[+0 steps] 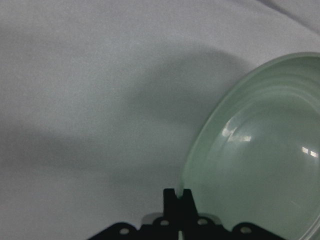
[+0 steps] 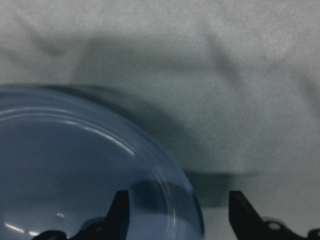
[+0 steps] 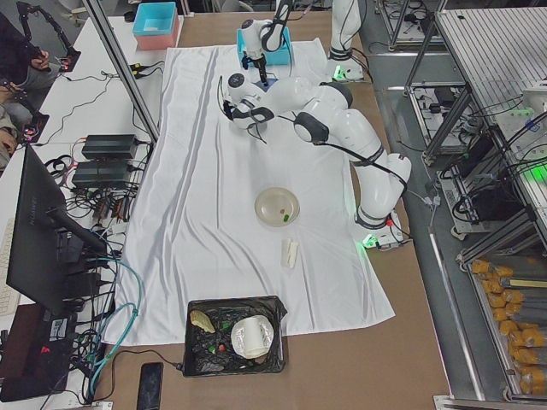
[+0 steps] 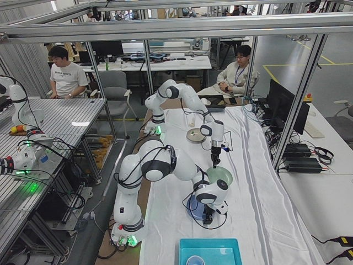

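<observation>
A pale green bowl [image 4: 224, 178] lies on the white cloth. In the left wrist view my left gripper has its fingertips close together on the rim of the green bowl [image 1: 260, 155]. Nearer the right camera is a blue bowl [image 4: 194, 208]. My right gripper is open over the edge of the blue bowl [image 2: 65, 165], one finger over the inside and the other outside the rim.
A cream plate [image 3: 276, 205] and a white strip [image 3: 289, 252] lie on the cloth. A black tray [image 3: 209, 346] holds scraps and plates. A turquoise bin [image 4: 209, 248] stands at the other end.
</observation>
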